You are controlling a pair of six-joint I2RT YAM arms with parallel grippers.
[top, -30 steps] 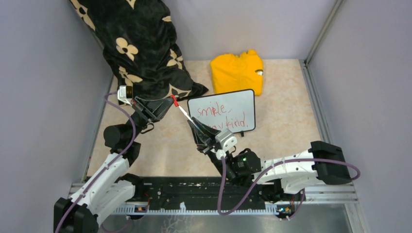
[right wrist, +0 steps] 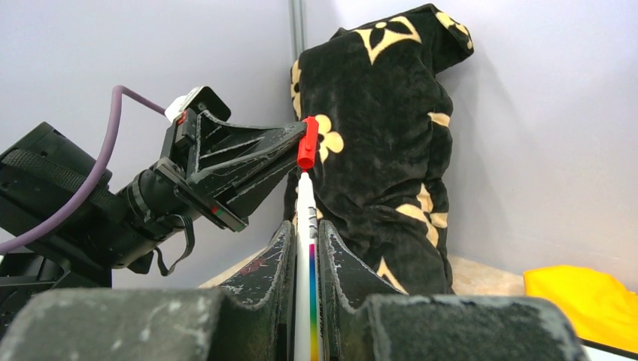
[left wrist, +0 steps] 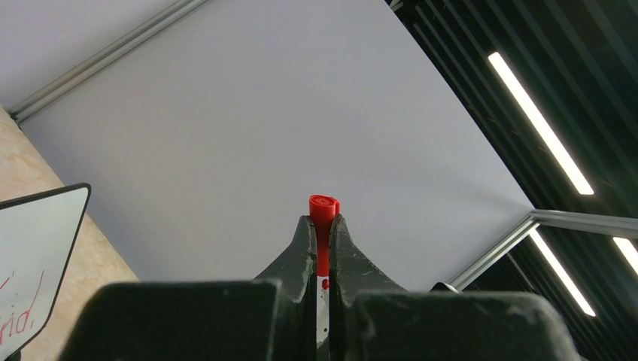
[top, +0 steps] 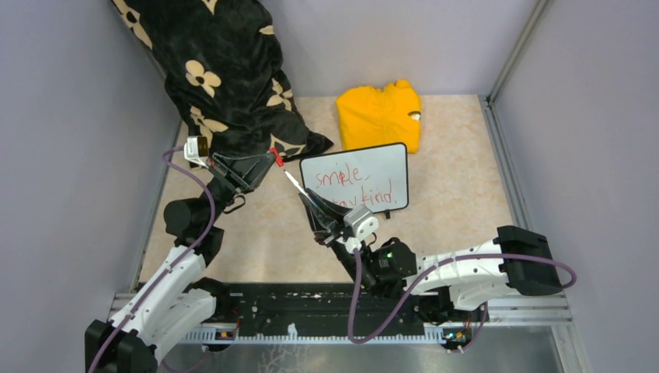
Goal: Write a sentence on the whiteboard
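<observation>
A small red cap point(top: 277, 158) is held by my left gripper, shut on it; the cap pokes out between the fingertips in the left wrist view. My right gripper is shut on a slim white marker point(right wrist: 304, 214), its tip pointing up at the cap's mouth. A narrow gap separates tip and cap in the top view. The whiteboard point(top: 395, 167) lies on the table beyond the right gripper, with red handwriting reading "smile," and, beneath it, a line ending in "kind", partly hidden by the right gripper.
A folded yellow cloth point(top: 379, 116) lies behind the whiteboard. The dark flowered blanket point(top: 233, 85) hangs at the back left, close behind the left gripper. Bare table point(top: 458, 171) shows right of the board.
One second ago the cap met the marker's tip; my left gripper has since drawn slightly up and left with the cap, leaving a gap. My right arm looks still.
</observation>
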